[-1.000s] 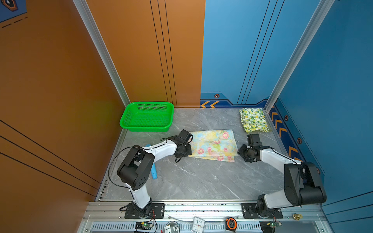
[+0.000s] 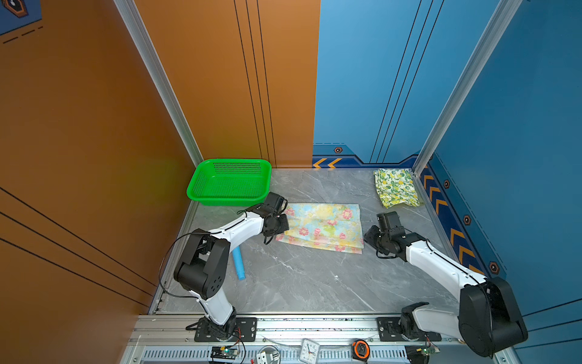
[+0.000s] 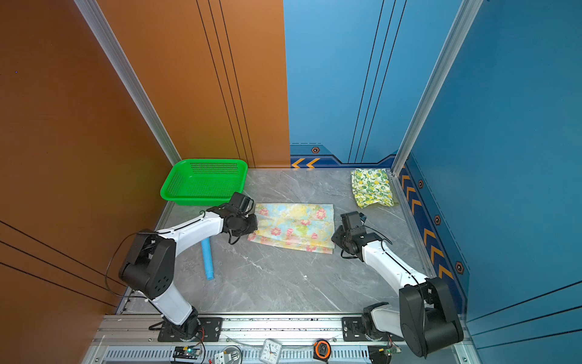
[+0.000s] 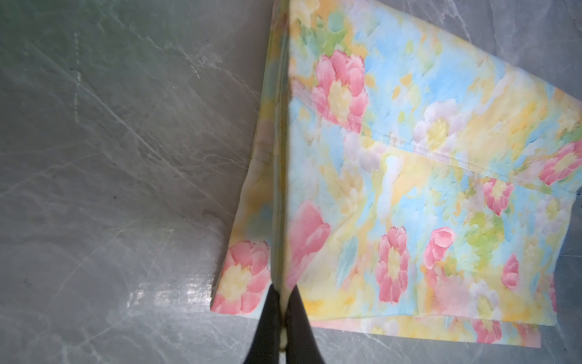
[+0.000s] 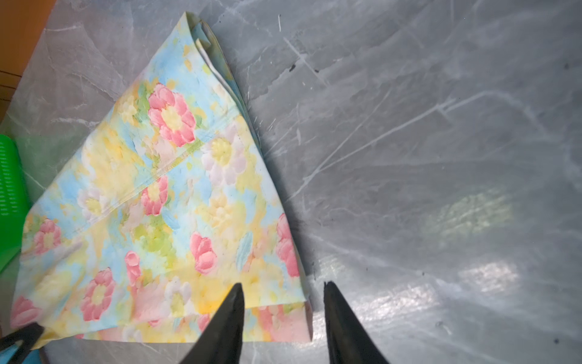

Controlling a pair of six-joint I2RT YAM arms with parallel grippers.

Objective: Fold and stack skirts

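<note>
A pastel floral skirt (image 2: 321, 225) lies folded into a wide rectangle mid-table, its lower layer showing along the front. At its left end, my left gripper is shut on the skirt's side, lifting that side into a ridge that runs to the fingertips. In the right wrist view, the near right corner of the skirt (image 5: 200, 230) shows in the gap of my right gripper. That gripper stands open, its fingers apart and not closed on the cloth. A green-and-yellow patterned skirt (image 2: 397, 187) lies folded at the back right.
The green basket (image 2: 206, 197) at the back left looks empty. Beneath the left arm lies a blue roll (image 2: 238, 264). Bare grey table (image 2: 315, 285) stretches in front of the floral skirt.
My left gripper has moved left and slightly back, drawing the floral skirt's left end along. The right gripper has moved a little left, and its forearm has swung outward.
</note>
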